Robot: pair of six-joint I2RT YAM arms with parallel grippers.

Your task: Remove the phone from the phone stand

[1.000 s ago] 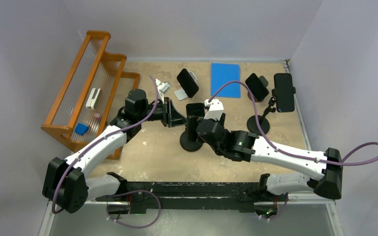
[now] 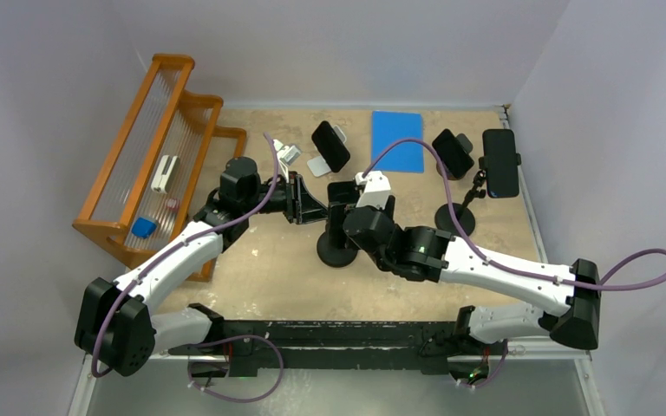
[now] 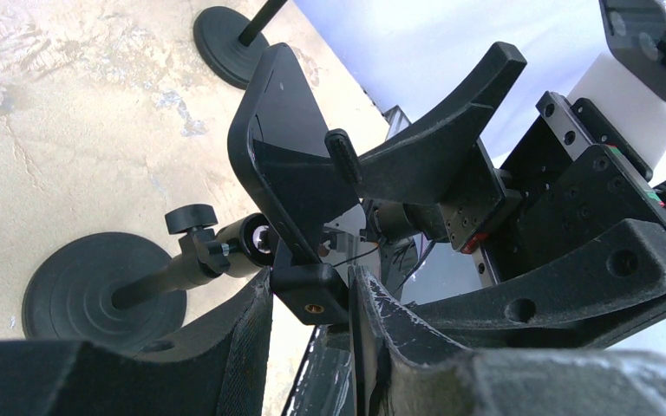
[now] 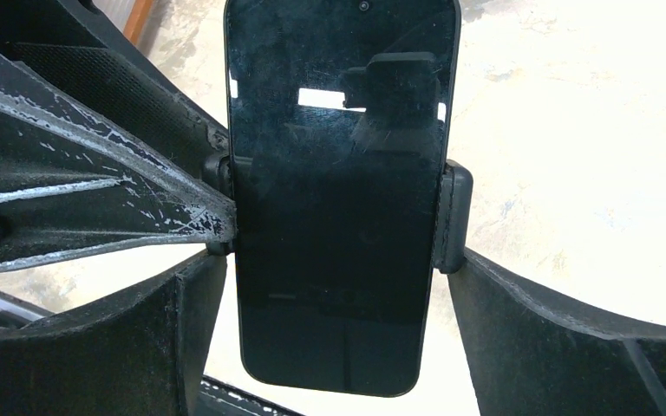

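Observation:
The black phone (image 4: 338, 217) faces the right wrist camera, held between the side arms of the stand's clamp (image 4: 455, 217). In the top view, the phone stand (image 2: 336, 253) stands on its round base mid-table. From the left, my left gripper is shut on the clamp's end block beside the phone's edge. My right gripper is open, its fingers (image 4: 520, 321) spread to either side of the phone, close to the clamp's arms. Whether they touch it, I cannot tell. Much of the stand's head is hidden by my right wrist from above.
Another stand with a phone (image 2: 500, 163) is at the right. Two more phones on stands, one (image 2: 331, 146) at the back and one (image 2: 453, 154) at back right, flank a blue sheet (image 2: 399, 130). A wooden rack (image 2: 178, 104) occupies the left. The front table is clear.
My right gripper has shifted very slightly to the left and up in the top view. The left arm and the stand look unchanged.

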